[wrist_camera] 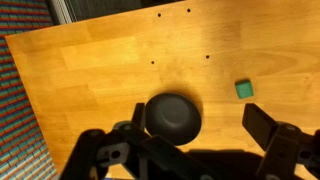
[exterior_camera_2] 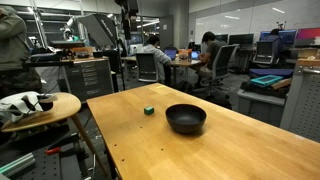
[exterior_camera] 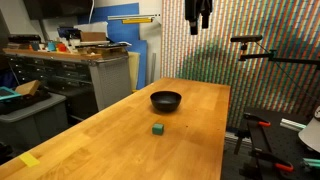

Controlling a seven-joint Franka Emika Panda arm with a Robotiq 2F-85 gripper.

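Observation:
A small green block (exterior_camera: pixel 158 129) lies on the wooden table (exterior_camera: pixel 100 150), with a round black bowl (exterior_camera: pixel 166 101) standing apart from it. In exterior view 2 the block (exterior_camera_2: pixel 149 110) is left of the bowl (exterior_camera_2: pixel 186 118). High above the tabletop hangs my gripper (exterior_camera: pixel 199 25), touching neither. Its fingers are spread wide at the bottom of the wrist view, and nothing shows between them. From there the block (wrist_camera: pixel 244 90) appears at the right, while the bowl (wrist_camera: pixel 173 118) is near the lower middle, its near edge close to the dark gripper body.
A yellow patch (exterior_camera: pixel 29 159) marks the table's near left corner in exterior view 1. Most of the tabletop around the block and bowl is bare. Workbenches stand beyond it, and people (exterior_camera_2: pixel 210 55) sit at desks in the background.

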